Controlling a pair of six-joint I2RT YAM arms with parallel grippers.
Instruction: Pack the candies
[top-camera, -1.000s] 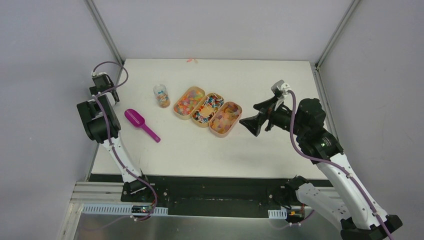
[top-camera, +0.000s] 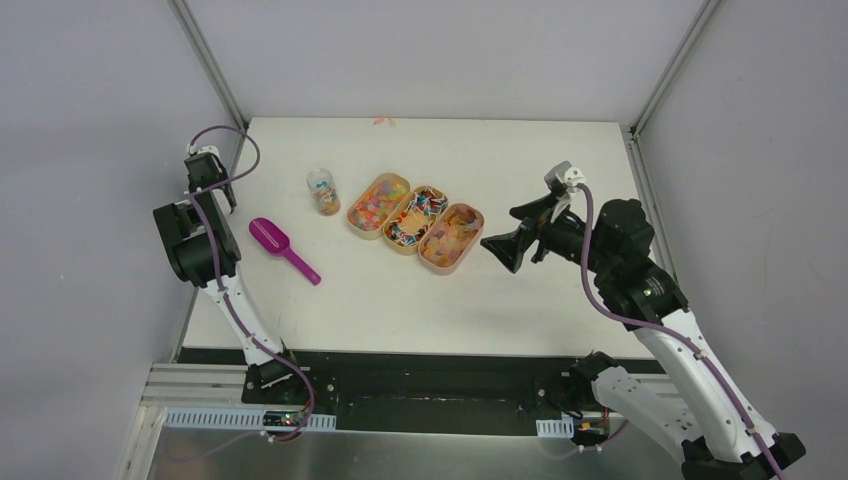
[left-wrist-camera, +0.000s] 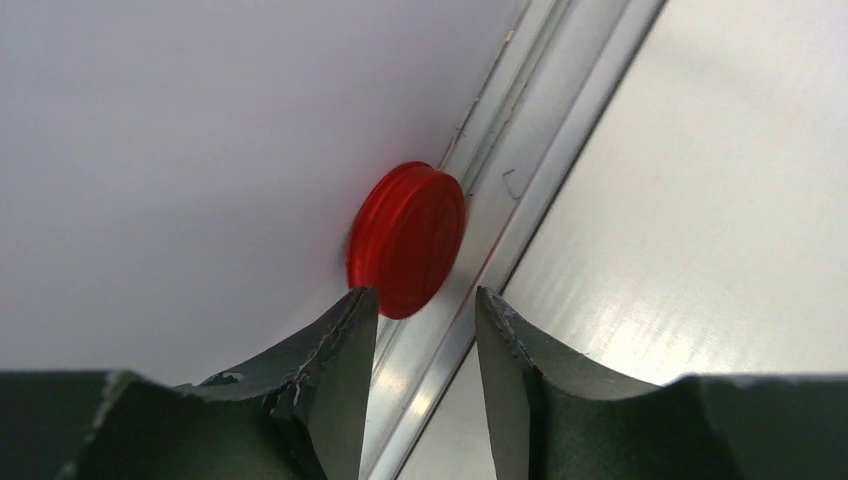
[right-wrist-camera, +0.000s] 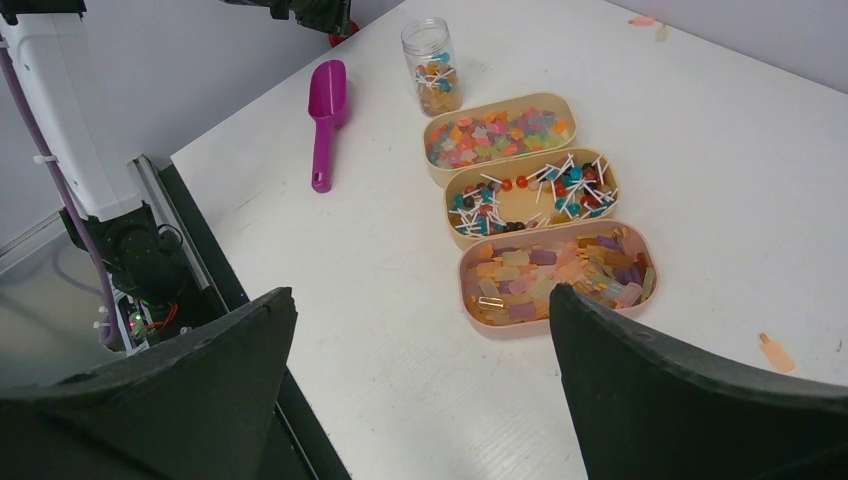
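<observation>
A red lid (left-wrist-camera: 418, 240) stands on its edge against the left wall, on the metal rail beside the table. My left gripper is partly open, its fingertips in front of the lid with nothing seen between them. In the top view the left arm hides the lid. A clear jar (right-wrist-camera: 432, 68) stands upright and lidless, part-filled with candies. Three beige trays sit in a row: star-like candies (right-wrist-camera: 500, 137), lollipops (right-wrist-camera: 535, 195) and popsicle-shaped candies (right-wrist-camera: 560, 275). My right gripper is open and empty, right of the trays.
A magenta scoop (top-camera: 285, 250) lies between the left arm and the jar. Loose candies lie at the table's back edge (top-camera: 384, 121); another piece (right-wrist-camera: 776, 353) shows in the right wrist view. The front of the table (top-camera: 480, 325) is bare.
The left gripper has shifted very slightly near the left wall. My right arm has barely moved; jar, trays and scoop stay where they were.
</observation>
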